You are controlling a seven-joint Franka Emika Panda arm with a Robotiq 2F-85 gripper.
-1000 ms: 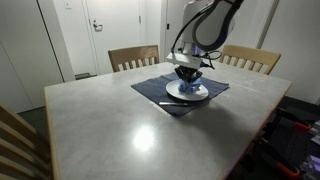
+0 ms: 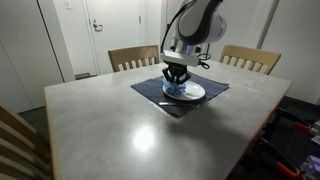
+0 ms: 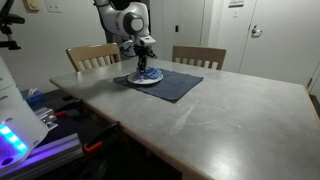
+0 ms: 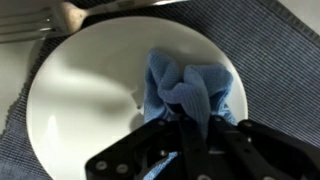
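A bunched blue cloth lies over the right part of the white plate in the wrist view, its folds gathered up between the fingers. My gripper is shut on the cloth; the fingertips are partly hidden by its folds. In exterior view 1 the gripper points down at the plate, with the blue cloth at the plate's left side. Exterior view 2 shows the cloth on the plate, under the gripper.
Beneath the plate is a dark placemat. A fork lies beside the plate. The wide pale table is bare towards the left in exterior view 1, and chairs stand around it.
The gripper and cloth have moved left across the plate in exterior view 1, from its middle towards its left side. The plate seems to have stayed in about the same place.
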